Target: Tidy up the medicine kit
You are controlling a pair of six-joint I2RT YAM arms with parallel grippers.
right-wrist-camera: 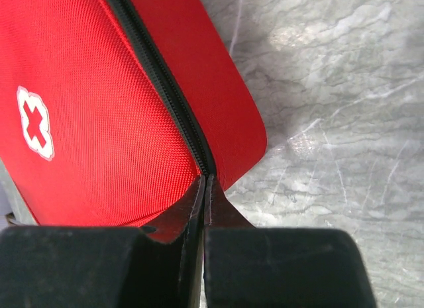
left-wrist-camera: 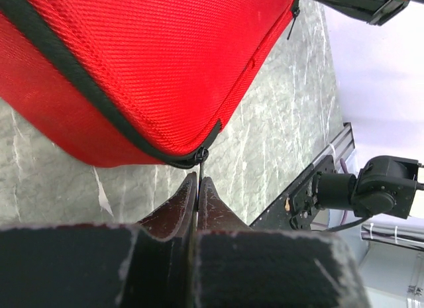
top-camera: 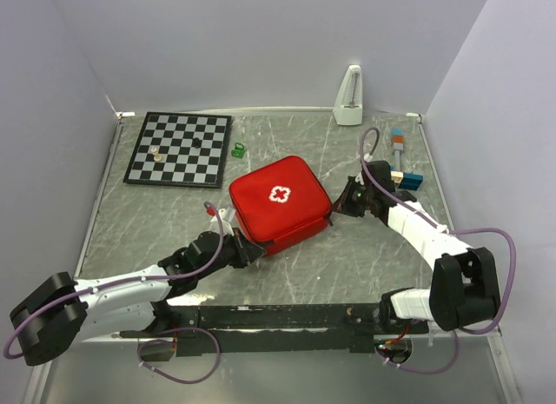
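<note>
The red medicine kit (top-camera: pixel 280 200) with its white cross emblem lies closed and slightly turned in the middle of the table. At its near left corner, my left gripper (top-camera: pixel 268 244) is shut on the zipper pull (left-wrist-camera: pixel 201 155), which runs down between the fingertips in the left wrist view. By the kit's right corner is my right gripper (top-camera: pixel 336 211), its fingers together with nothing visible between them. In the right wrist view its tips meet beside the black zipper (right-wrist-camera: pixel 169 89) along the kit's edge. A dark tab (top-camera: pixel 329 220) hangs at that corner.
A chessboard (top-camera: pixel 178 149) lies at the back left, with a small green object (top-camera: pixel 238 150) beside it. A white metronome (top-camera: pixel 349 96) stands at the back. Blue blocks (top-camera: pixel 410 181) are behind the right arm. The front table area is clear.
</note>
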